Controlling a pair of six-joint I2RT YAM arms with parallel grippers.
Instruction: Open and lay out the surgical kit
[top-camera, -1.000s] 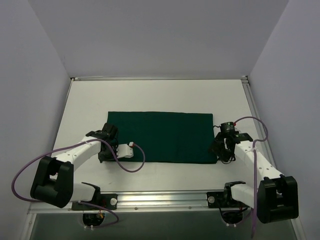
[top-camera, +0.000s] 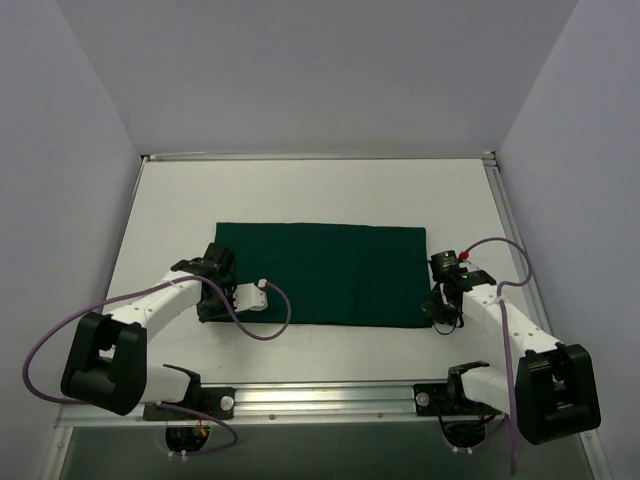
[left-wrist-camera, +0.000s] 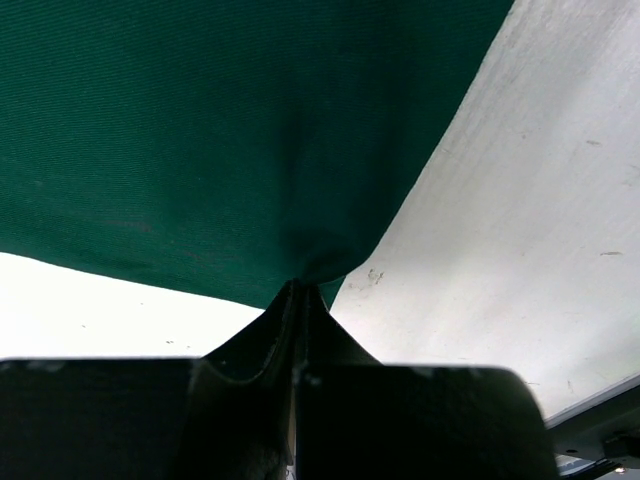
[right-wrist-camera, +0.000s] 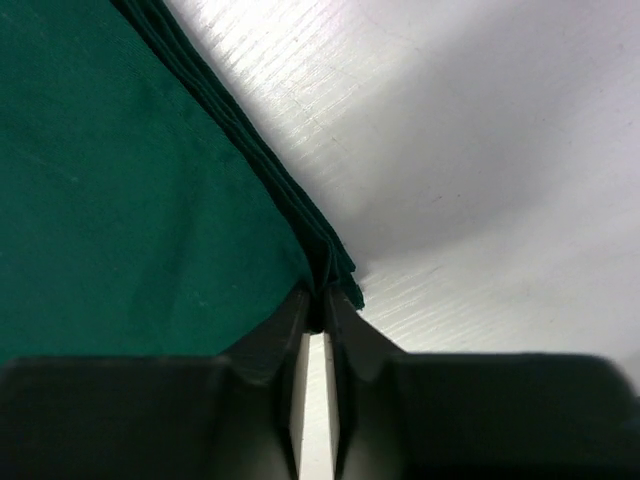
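Note:
A dark green cloth (top-camera: 320, 275) lies folded as a wide rectangle on the white table. In the left wrist view my left gripper is shut on the cloth's near left corner, with a small crease of fabric at its tips. At the near right corner my right gripper is shut on the cloth; the fabric bunches up between its fingertips. Several stacked layers show along the cloth's right edge (right-wrist-camera: 255, 150). How many layers each gripper pinches cannot be made out.
Bare white table (top-camera: 310, 190) surrounds the cloth, widest at its left and right. A metal rail (top-camera: 320, 395) runs along the front edge, and grey walls stand at the sides and back. Purple cables (top-camera: 288, 310) loop over both arms.
The right gripper has come down and leftward to the near right corner, pinching the fabric. At the left gripper the cloth has shifted slightly and creased.

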